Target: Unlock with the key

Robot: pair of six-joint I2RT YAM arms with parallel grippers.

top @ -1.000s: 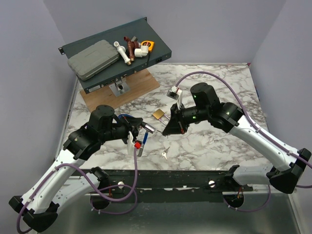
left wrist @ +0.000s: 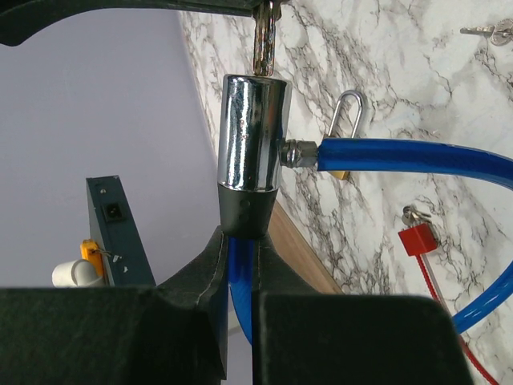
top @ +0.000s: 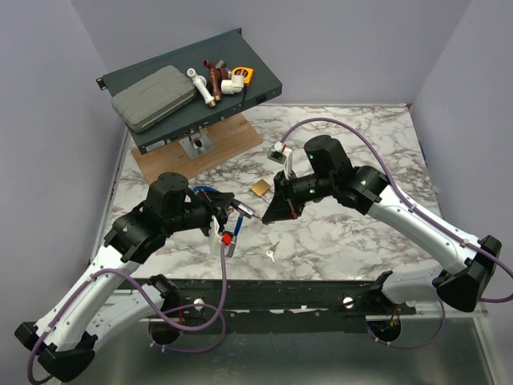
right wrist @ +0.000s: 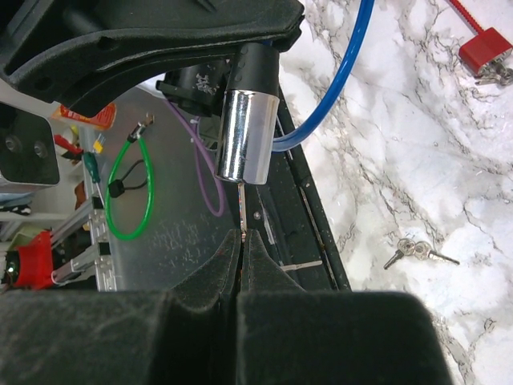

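My left gripper is shut on a blue cable lock, whose chrome cylinder sticks out of the fingers. Its blue cable loops off to one side. Across from it, my right gripper is shut on a thin key. In the right wrist view the key lies in line with the end face of the cylinder, its tip at that face. The left wrist view also has the key meeting the cylinder's end. How deep it sits in the keyhole, I cannot tell.
Loose keys lie on the marble top near its front edge. Also there are a red padlock and a brass padlock. A raised dark shelf carrying a grey case stands at the back left. The back right is clear.
My right gripper has moved a little left with the key, closing the gap to the cylinder. My left arm and the lock have stayed still.
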